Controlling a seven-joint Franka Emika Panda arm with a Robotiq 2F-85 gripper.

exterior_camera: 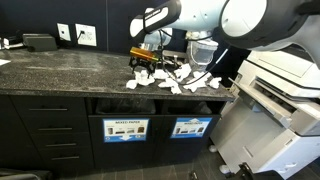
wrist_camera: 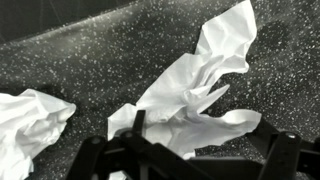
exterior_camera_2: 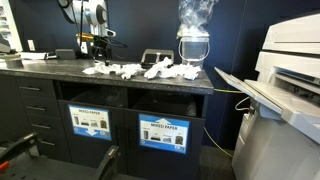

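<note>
Crumpled white paper (wrist_camera: 180, 100) lies on the dark speckled counter, right below my gripper in the wrist view. My gripper stands open, its two dark fingers apart on either side of the lower part of that paper. From the wrist view alone, I cannot tell whether they touch the paper. Another crumpled paper (wrist_camera: 30, 130) lies to the left. In the first exterior view the gripper (exterior_camera: 146, 68) hangs low over the counter among several white papers (exterior_camera: 187, 80). The second exterior view shows the papers (exterior_camera_2: 160, 70) scattered along the counter's front part.
Below the counter (exterior_camera: 50, 75) are two open bins labelled mixed paper, left (exterior_camera: 125, 130) and right (exterior_camera: 190, 128). A clear-walled container (exterior_camera_2: 193, 48) stands at the back. A white printer (exterior_camera_2: 285, 90) is at the right. The counter's left side is mostly clear.
</note>
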